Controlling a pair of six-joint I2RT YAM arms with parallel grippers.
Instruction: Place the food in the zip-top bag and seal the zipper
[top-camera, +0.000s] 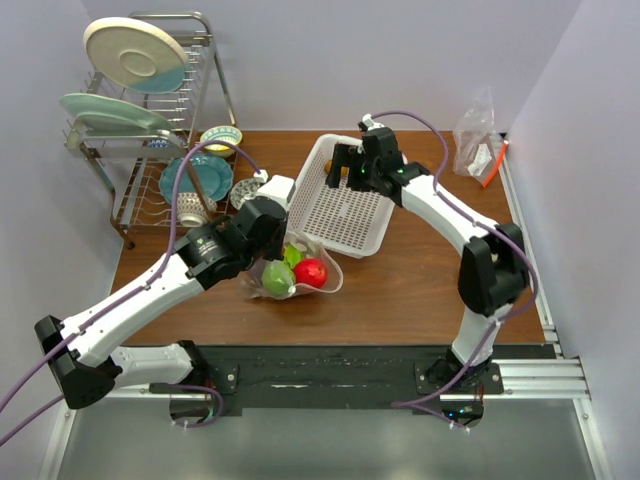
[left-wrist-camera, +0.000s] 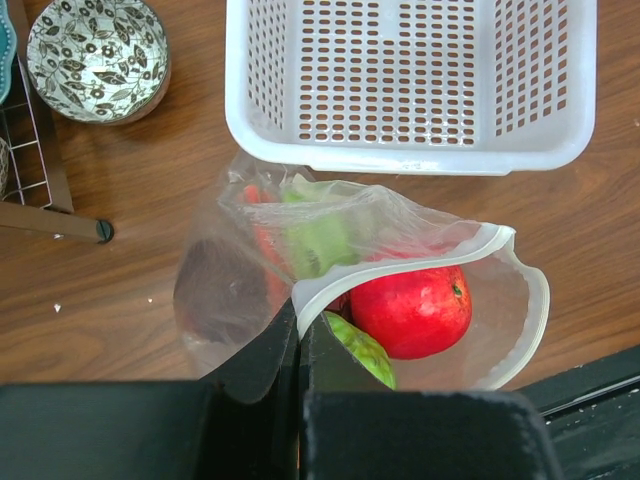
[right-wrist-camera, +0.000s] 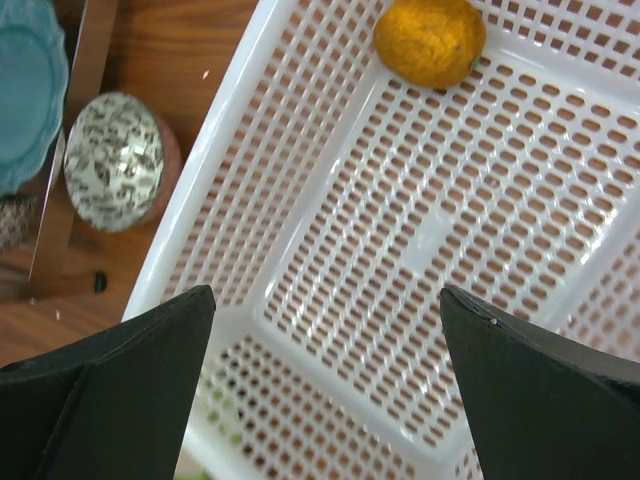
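The clear zip top bag (left-wrist-camera: 215, 270) lies on the table with its white-edged mouth spread wide. Inside it are a red fruit (left-wrist-camera: 415, 308), a green item (left-wrist-camera: 360, 348) and more produce seen dimly through the plastic. My left gripper is shut on the bag's rim at one side of the mouth. An orange fruit (right-wrist-camera: 430, 42) is the only food visible in the white basket (right-wrist-camera: 190, 215). Over that basket, my right gripper stands open and empty, with the orange fruit ahead of its fingers (right-wrist-camera: 150, 370).
A dish rack (top-camera: 150, 130) with plates and bowls occupies the left back. Another clear bag (top-camera: 475, 145) with an orange-red strip lies at the back right. The table's right front shows bare wood around the arm above it.
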